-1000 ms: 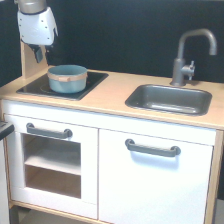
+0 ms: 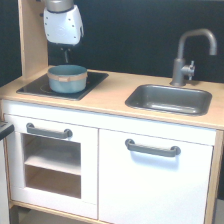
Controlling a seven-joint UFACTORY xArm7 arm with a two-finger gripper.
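My gripper [image 2: 65,47] hangs at the top left, a little above a teal pot [image 2: 67,84] with a brownish rim, which sits on the black stove plate [image 2: 36,87]. The fingers are small and dark against the dark backdrop, so I cannot make out whether they are apart or together.
A steel sink [image 2: 168,98] with a tall faucet [image 2: 181,60] fills the right of the wooden counter [image 2: 112,93]. Below are a white oven door [image 2: 85,170] with a window and a white cupboard door [image 2: 150,185]. The counter between stove and sink is clear.
My gripper has moved to the right, from left of the pot to over it. The pot appears in the same place.
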